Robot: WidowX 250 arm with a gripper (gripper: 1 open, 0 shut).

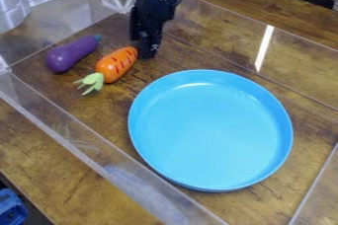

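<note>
My black gripper [148, 34] hangs at the top centre of the camera view, above and just behind an orange carrot [118, 65] with pale green leaves; whether its fingers are open or shut is unclear. A purple eggplant [73, 53] lies to the left of the carrot. A large round blue plate [211, 128] fills the lower right of the wooden surface.
Clear plastic walls border the left side and right edge of the work area. A blue object [8, 207] sits outside at the bottom left. Bare wood lies right of the gripper, behind the plate.
</note>
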